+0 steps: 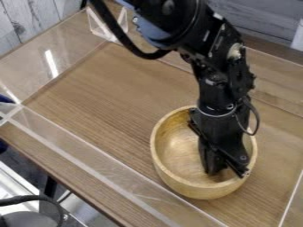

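Note:
A wooden bowl (179, 163) sits on the table at the lower right of centre. My black gripper (221, 156) reaches down from above into the bowl, its fingers low inside near the right wall. It looks shut, and nothing shows between the fingers, though their tips are partly hidden by the dark body of the gripper.
The wooden table (112, 106) is bare around the bowl, with clear strips along its left part. Cables and dark gear lie beyond its lower left edge. A pale panelled wall stands at the back.

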